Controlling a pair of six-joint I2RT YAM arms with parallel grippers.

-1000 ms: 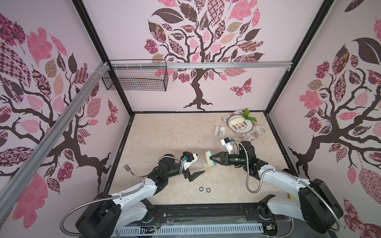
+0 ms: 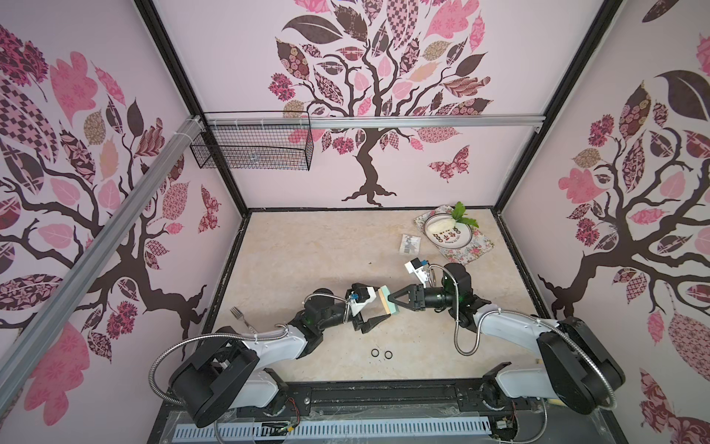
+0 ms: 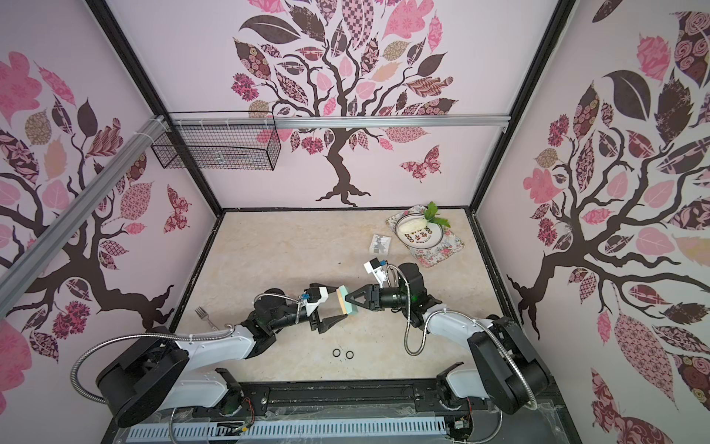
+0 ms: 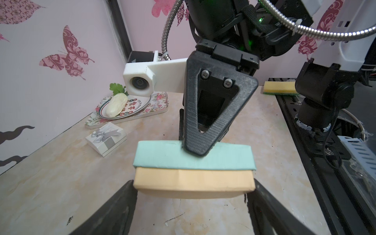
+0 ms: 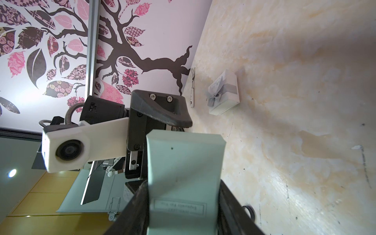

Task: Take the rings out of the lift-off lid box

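A small box with a mint lid and peach base (image 4: 193,182) is held upright on its side in mid-air at the table's middle, in my right gripper (image 2: 395,299). My left gripper (image 2: 375,309) stands open around the box's peach end, its fingers near the box's sides; whether they touch is unclear. In the right wrist view the mint face (image 5: 184,172) fills the space between the right fingers. Two dark rings (image 2: 375,353) (image 2: 388,354) lie on the table in front.
A white gift box (image 2: 410,244) and a plate (image 2: 458,242) on a floral tray stand back right. A fork (image 2: 238,314) lies at the left, a sponge (image 4: 280,88) by the right edge. The back left of the table is clear.
My left gripper has moved right to the box. My right gripper has moved slightly left with the box, narrowing the gap between them.
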